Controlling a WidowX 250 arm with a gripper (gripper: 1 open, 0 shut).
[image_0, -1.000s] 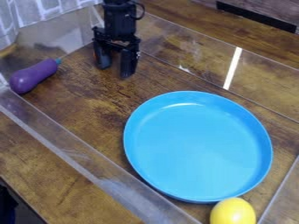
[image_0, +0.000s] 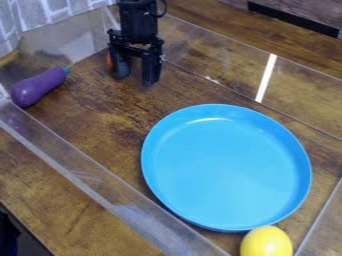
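Note:
My black gripper (image_0: 135, 62) hangs at the top of the camera view, low over the wooden surface, its fingers standing apart. A small orange object (image_0: 114, 60) shows behind or beside its left finger, partly hidden; I cannot tell whether it touches it. A purple eggplant (image_0: 38, 88) lies to the left. A large blue plate (image_0: 226, 165) fills the lower right, and a yellow object (image_0: 266, 242) sits at the bottom right edge.
Clear plastic walls (image_0: 94, 180) border the wooden work area. Bare wood lies between the eggplant, the gripper and the plate, and to the upper right of the plate.
My gripper has shifted very slightly over the last second around the same spot. The eggplant, plate and yellow object have not moved.

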